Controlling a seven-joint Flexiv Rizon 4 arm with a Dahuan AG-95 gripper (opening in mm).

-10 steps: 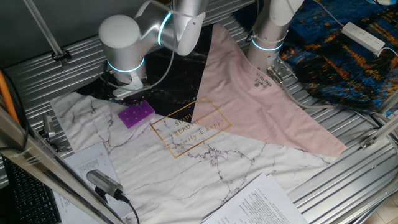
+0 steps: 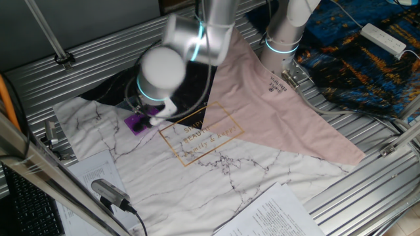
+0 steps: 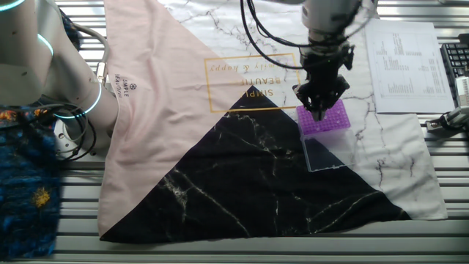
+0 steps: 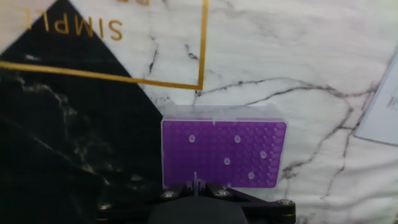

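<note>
A purple rack point(image 4: 224, 152) with a grid of wells lies on the marble-print cloth, a few small pale round pieces dotted over its top. In the second exterior view a clear lid-like panel point(image 3: 322, 155) extends from the purple rack point(image 3: 333, 121) over the black part of the cloth. My gripper point(image 3: 319, 114) points down over the rack and hides part of it. At the bottom of the wrist view, my gripper appears shut, its tips together at the rack's near edge. Nothing clear shows between them. Whether the tips touch the rack cannot be told.
The cloth point(image 2: 262, 118) is otherwise clear around the rack. Printed sheets point(image 2: 272, 213) lie at its front edge, with another sheet point(image 3: 410, 66) near a keyboard. A grey device point(image 2: 110, 193) with a cable sits at the side. My own arm's base point(image 2: 283, 42) stands behind the pink part of the cloth.
The arm has shifted right and toward the front in the first exterior view. Its gripper, behind the rack before, is now over it and covers part of it. The rack appears unmoved.
</note>
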